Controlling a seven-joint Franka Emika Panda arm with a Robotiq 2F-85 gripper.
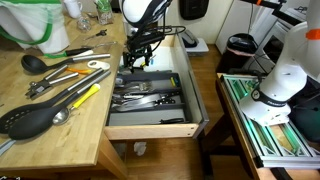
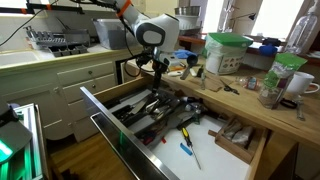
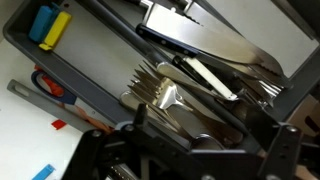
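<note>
My gripper is open with nothing between its fingers, over the open drawer (image 1: 160, 131). Below it in the wrist view lie several forks (image 3: 160, 92) and spoons in a dark organizer tray. A large knife (image 3: 205, 36) and a white-handled utensil (image 3: 204, 72) rest alongside them. Exterior view 2 shows the gripper (image 2: 152, 68) hanging above the back of the drawer's cutlery (image 2: 152, 112). No utensil is in its grasp.
Ladles, spatulas and a yellow-handled tool (image 1: 86, 97) lie on the wooden counter (image 1: 75, 140) beside the drawer. A screwdriver (image 2: 188, 135) sits in the drawer's near white section. Containers and a green-lidded tub (image 2: 225, 52) stand on the counter.
</note>
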